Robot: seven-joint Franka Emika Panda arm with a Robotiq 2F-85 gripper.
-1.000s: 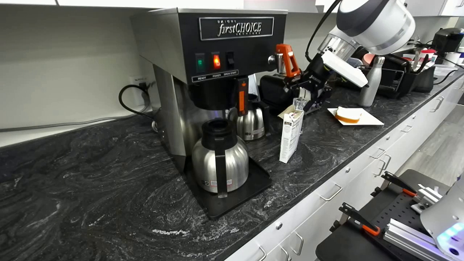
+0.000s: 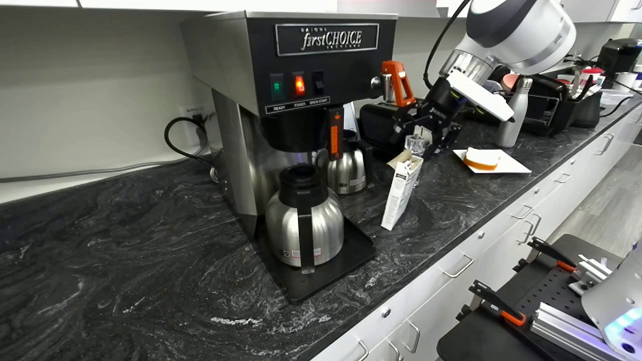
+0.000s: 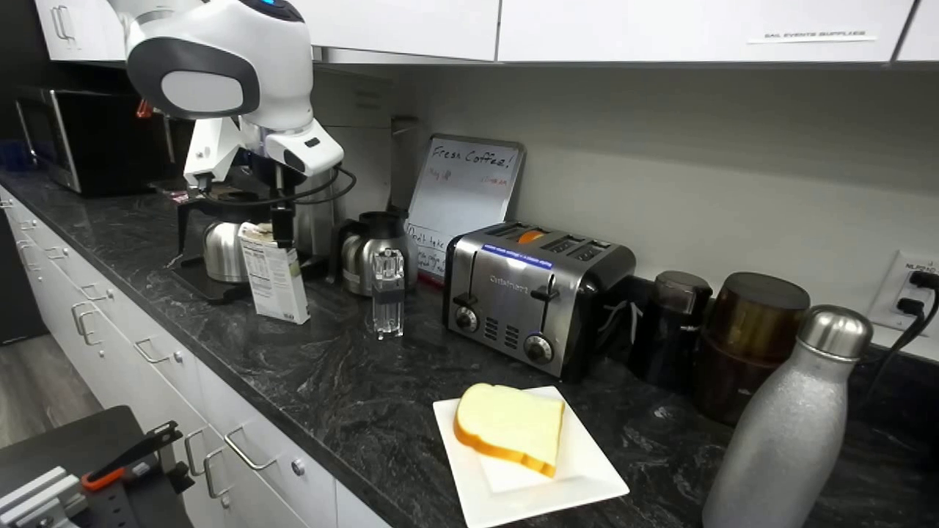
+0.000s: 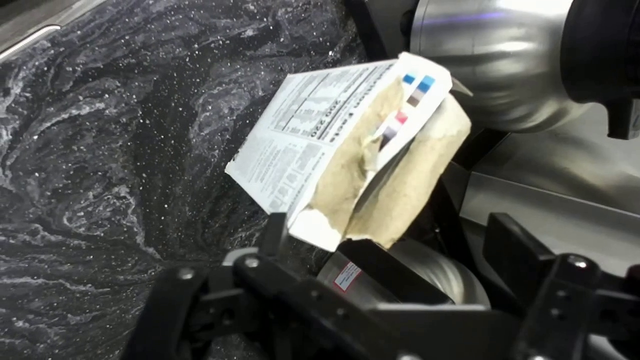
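A white, opened carton (image 2: pixel 401 192) stands tilted on the dark counter, its torn brown top flaps spread. In exterior view 2 the carton (image 3: pixel 274 280) shows its printed side panel. At its top is my gripper (image 2: pixel 426 133), with one of its fingers (image 3: pixel 282 227) beside the upper edge; contact there is unclear. The wrist view shows the gripper open, its fingers wide apart, and the carton (image 4: pixel 324 135) just beyond them with its open end facing the camera. Nothing appears clamped between the fingers.
A coffee maker (image 2: pixel 325 66) with a steel carafe (image 2: pixel 325 225) stands close by the carton. A clear dispenser (image 3: pixel 387 295), a toaster (image 3: pixel 537 290) and a plate (image 3: pixel 480 506) with bread (image 3: pixel 510 422) occupy the counter too. Bare counter lies toward the front edge.
The carton was more upright before; now it leans, its lower end shifted left and nearer the camera in exterior view 1. My gripper has moved only slightly.
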